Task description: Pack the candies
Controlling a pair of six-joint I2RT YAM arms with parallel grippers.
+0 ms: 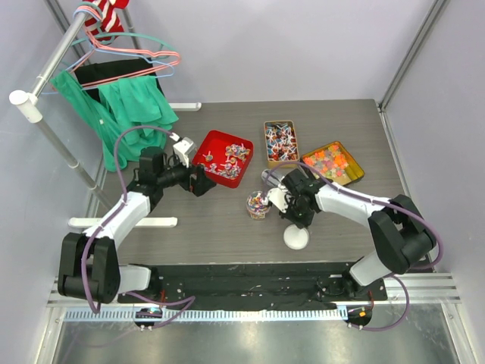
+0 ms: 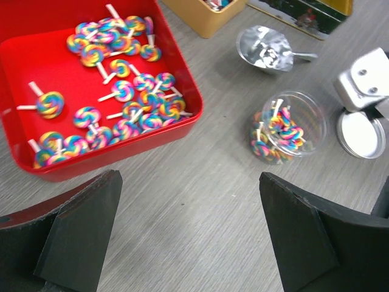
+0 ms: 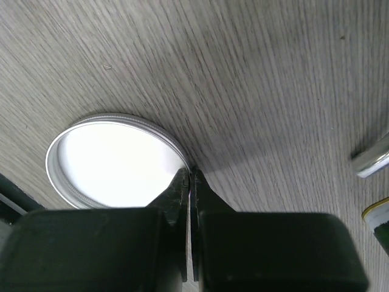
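Note:
A round lid with a white inside [image 3: 115,161] lies at the front of the table. My right gripper is shut on its rim, fingertips pinching the edge nearest them. Left of that arm stands a clear jar [image 2: 304,125], upright and open at the top, with colorful candies [image 2: 285,131] inside. In the left wrist view my left gripper is open and empty, over bare table in front of the red tray [image 2: 193,103]. Swirl lollipops [image 2: 123,91] lie in that tray.
A metal scoop [image 2: 266,48] lies behind the jar. Farther back are a box of wrapped candies [image 1: 281,142] and a yellow tray of gummies [image 1: 333,162]. Clothes [image 1: 135,106] hang on a rack at the left. The front left of the table is clear.

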